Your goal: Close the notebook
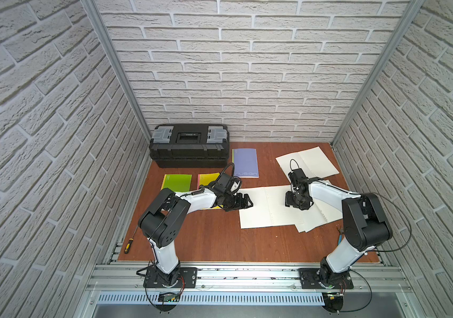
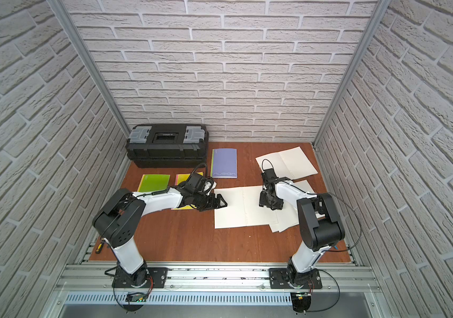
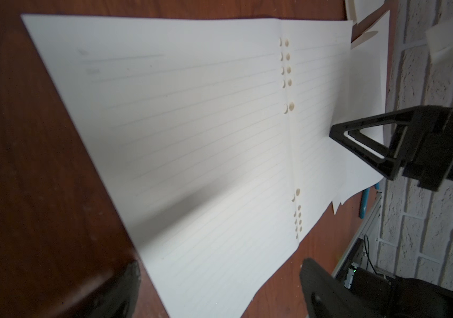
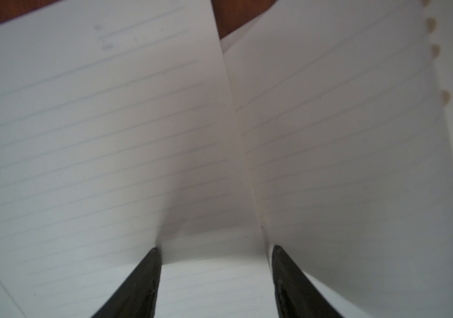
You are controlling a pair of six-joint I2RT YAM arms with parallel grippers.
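Observation:
The open notebook [image 1: 255, 212] with ruled white pages lies flat in the middle of the table, its punched fold [image 3: 289, 143] showing in the left wrist view. My left gripper [image 1: 245, 202] is at the notebook's left edge, its fingers [image 3: 123, 288] spread, no page visibly gripped. Above the right-hand page, close to its outer edge, my right gripper stands part open. That edge [image 4: 255, 204] runs down beside one finger [image 4: 284, 275] and overlaps another open notebook [image 4: 338, 132]. Whether either gripper's tips touch paper I cannot tell.
Another open notebook [image 1: 314, 161] lies at the back right. A purple notebook [image 1: 245, 163], a green one [image 1: 176, 182] and a partly covered yellow one [image 1: 207, 179] lie closed. A black toolbox [image 1: 189, 151] stands back left. Bare table [image 1: 221, 243] extends in front.

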